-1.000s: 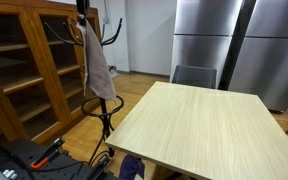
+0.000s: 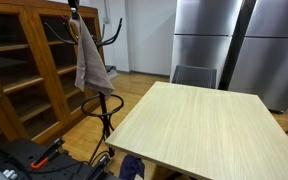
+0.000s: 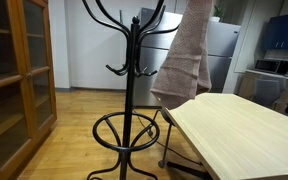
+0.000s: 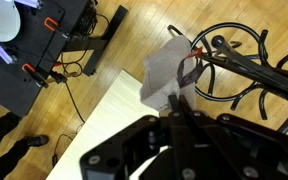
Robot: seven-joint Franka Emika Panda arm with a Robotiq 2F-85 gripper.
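Note:
A greyish-pink towel (image 2: 92, 68) hangs full length in the air, its upper end at my gripper (image 2: 74, 8) near the top edge of exterior view 1. From above, in the wrist view, the cloth (image 4: 164, 72) drops below the dark fingers of my gripper, which is shut on it. A black coat rack (image 3: 130, 95) with curved hooks stands beside the towel. Exterior view 2 shows the towel (image 3: 184, 72) to the right of the rack's post, its top cut off by the frame edge.
The bare wooden table (image 2: 199, 125) lies to the right. A glass-fronted cabinet (image 2: 14, 75) stands behind the rack on the left, and a dark chair (image 2: 194, 76) is at the table's far side. Cables and a dark base (image 4: 29, 65) occupy the floor nearby.
In exterior view 1, my gripper and the towel moved left over the last second. Over the last second the gripper and the towel's upper end have shifted slightly to the left in exterior view 1, the towel still hanging from the gripper.

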